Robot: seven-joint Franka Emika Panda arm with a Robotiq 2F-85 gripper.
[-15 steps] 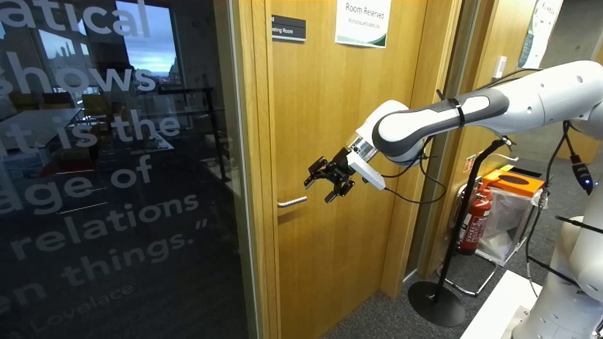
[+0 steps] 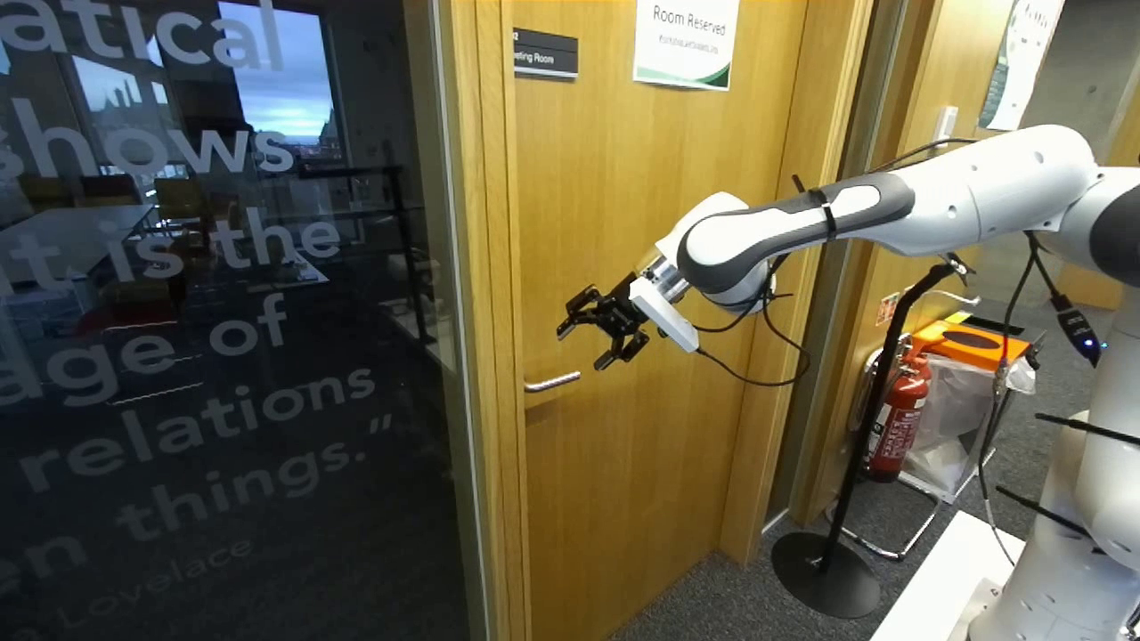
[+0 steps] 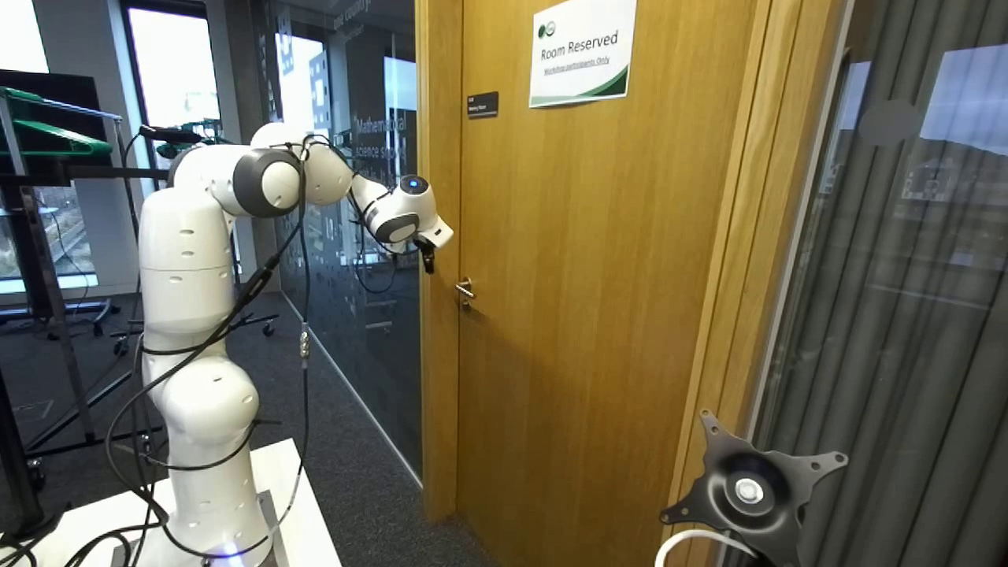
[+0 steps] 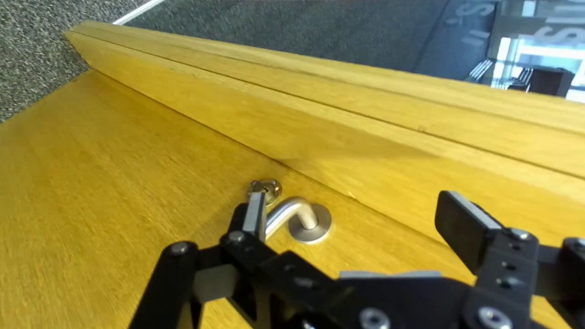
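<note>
A wooden door [image 2: 641, 214] stands shut in its frame, with a metal lever handle [image 2: 552, 381] near its left edge. My gripper [image 2: 583, 347] is open in front of the door, a little above the handle in exterior view 1. From the wrist, the handle's round base [image 4: 310, 222] and bent neck show between the fingers in the picture, nearer the left finger [image 4: 252, 219], which hides the rest of the lever. A keyhole plate [image 4: 267, 190] sits beside the handle. Nothing is held. In exterior view 2 the gripper [image 3: 429, 264] appears above and left of the handle [image 3: 465, 289].
The wooden door frame [image 3: 439, 378] and a dark glass wall [image 2: 214, 449] border the handle side. A black stand [image 2: 826, 572] and a red fire extinguisher [image 2: 898, 422] are on the floor past the door's other side. A bracket [image 3: 749, 490] stands before the door.
In exterior view 1 the arm and gripper have shifted left and slightly up, towards the handle side of the door. The gripper stays open; the door and handle look the same.
</note>
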